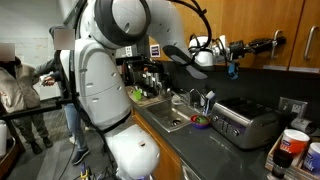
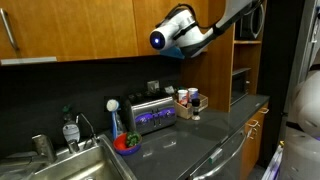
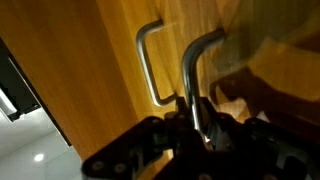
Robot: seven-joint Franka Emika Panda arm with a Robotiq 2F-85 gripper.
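Observation:
In the wrist view, a curved metal cabinet handle point(image 3: 189, 65) runs down from the wood into the space between my black fingers. My gripper is shut on this handle, close against the cabinet face. A second metal handle point(image 3: 146, 65) stands beside it, apart from the fingers. The exterior view shows my gripper point(image 1: 268, 46) at the upper wooden cabinet point(image 1: 255, 18), high over the counter. In the other exterior view, my white and black arm point(image 2: 205, 38) reaches the cabinet point(image 2: 85, 32) from the right; the fingers cannot be made out there.
Below is a dark counter point(image 1: 225, 157) with a silver toaster point(image 1: 243, 122), a sink point(image 1: 172, 117) and a bowl point(image 1: 201, 122) near it. A box with cups point(image 1: 298, 145) stands at the right. The counter's front middle is clear.

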